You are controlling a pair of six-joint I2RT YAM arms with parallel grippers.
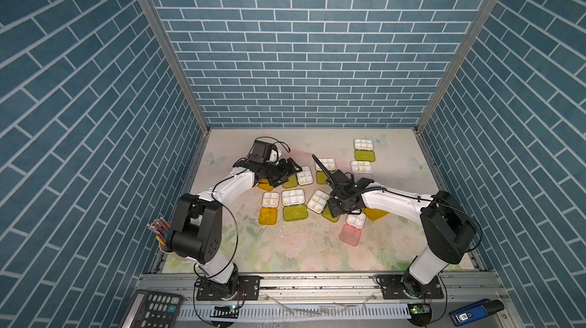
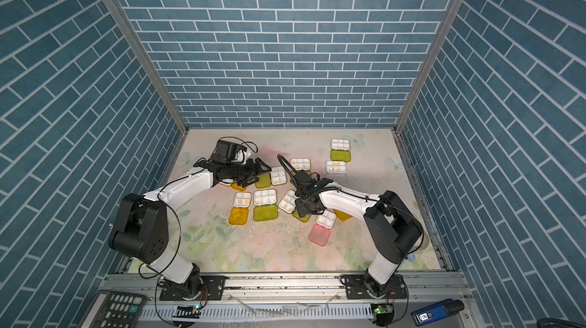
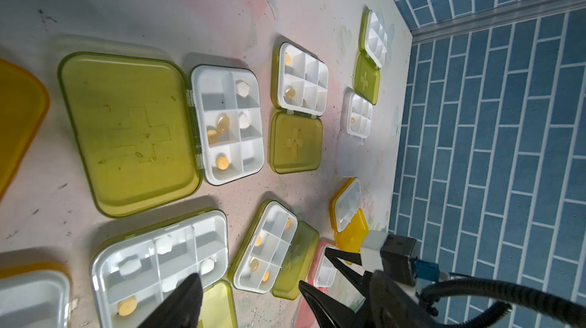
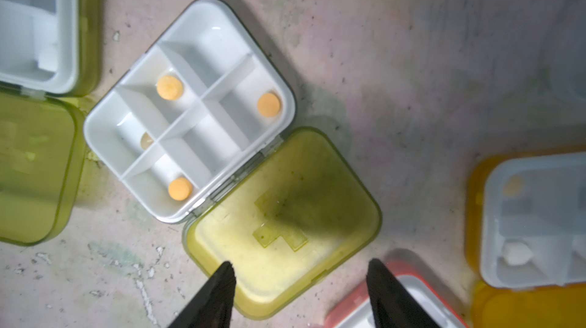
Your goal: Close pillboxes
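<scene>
Open pillboxes with white six-cell trays and coloured lids lie over the table. My left gripper (image 1: 290, 172) hovers near the middle-left group, above a green box; its wrist view shows a green lid (image 3: 129, 132) beside a tray with pills (image 3: 227, 123). My right gripper is over a green-lidded box in the middle right, its fingers apart with that open lid (image 4: 280, 218) beneath and the tray (image 4: 207, 141) beyond. Both grippers stand open, with nothing seen held. A pink box (image 1: 350, 234) and orange boxes (image 1: 268, 215) lie nearby, open.
Green and clear-lidded boxes (image 1: 364, 155) lie at the back right. The back-left table (image 1: 226, 144) and the front strip are clear. A cup of pens (image 1: 160, 233) stands at the left edge, a calculator (image 1: 152, 309) outside the workspace.
</scene>
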